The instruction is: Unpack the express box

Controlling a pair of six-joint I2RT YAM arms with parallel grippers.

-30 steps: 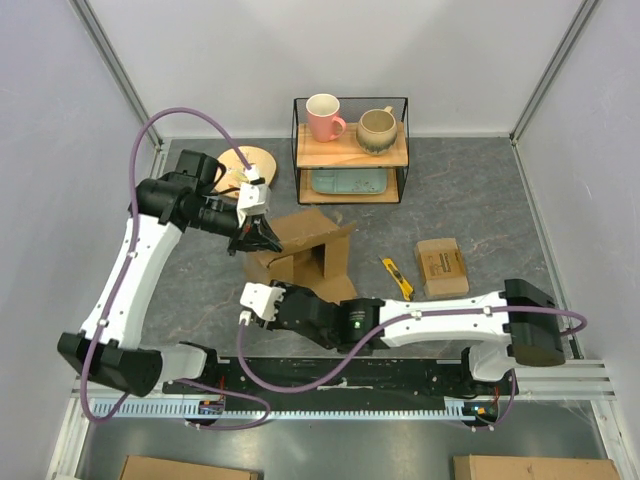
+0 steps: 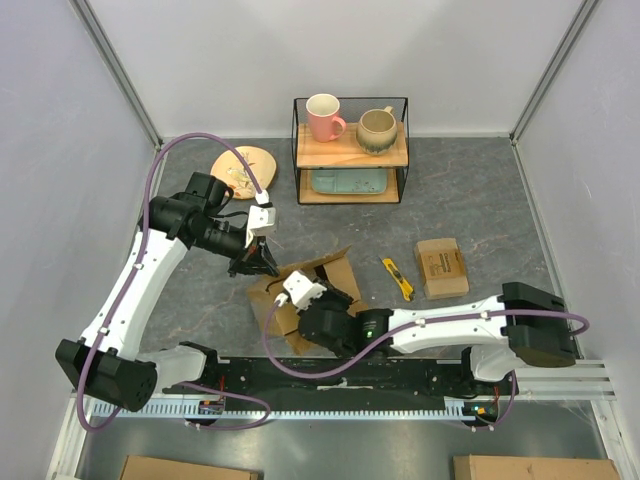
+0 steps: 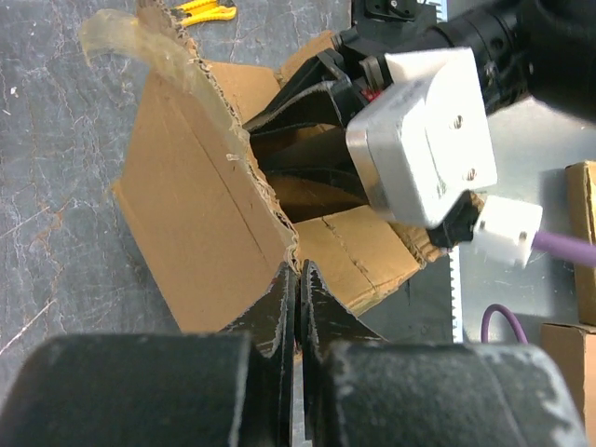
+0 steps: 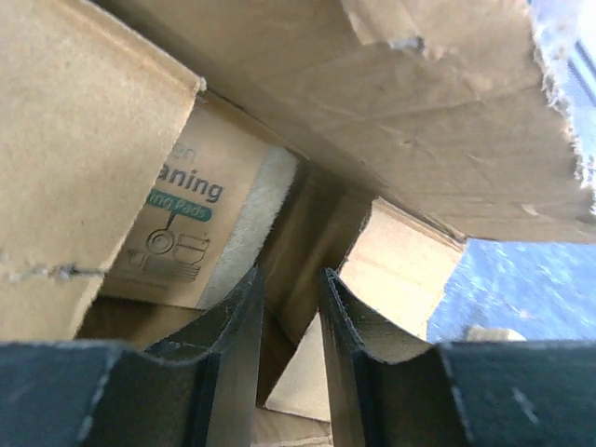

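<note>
An open cardboard box (image 2: 270, 310) sits at the front of the counter between both arms. My left gripper is shut on the edge of its raised flap (image 3: 200, 205). My right gripper (image 2: 322, 300) reaches down into the box; in the right wrist view (image 4: 293, 284) its fingers are part open, beside an inner flap. A smaller printed cardboard piece (image 4: 200, 205) lies inside, apparently untouched. Whether anything is between the right fingers is unclear.
A yellow box cutter (image 2: 397, 278) and a small brown box (image 2: 442, 268) lie to the right. A rack (image 2: 350, 153) with two mugs and a tray stands at the back, beside a round wooden plate (image 2: 255, 165). The counter's back right is clear.
My right gripper has moved rightward and deeper into the box. The box's top flap has swung more upright, and my left gripper has shifted slightly down in the top view.
</note>
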